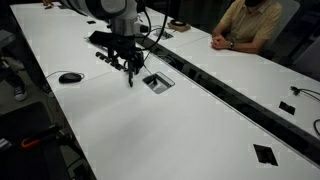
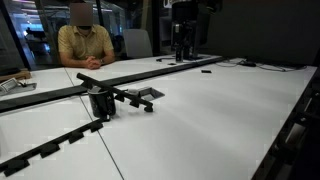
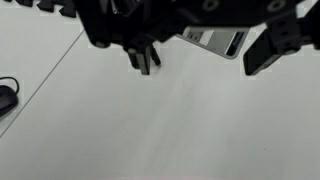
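My gripper (image 1: 132,66) hangs high over the white table near its far left part, close to a small silver tray (image 1: 158,84). The wrist view has the gripper open, its dark fingers wide apart. The tray (image 3: 215,40) shows partly between and beyond them, with a dark item (image 3: 237,42) in or on it. Beside the left finger lies a small dark piece (image 3: 155,54), too unclear to name. From the opposite side, the gripper (image 2: 183,50) appears behind the tray (image 2: 150,93). Nothing is visibly held.
A black mouse (image 1: 70,77) lies left of the gripper. Dark toothed strips (image 3: 48,5) line a table seam. A person (image 1: 240,25) sits beyond the far table. A flat black patch (image 1: 265,155) lies at the right; the white table's middle (image 1: 165,130) is clear.
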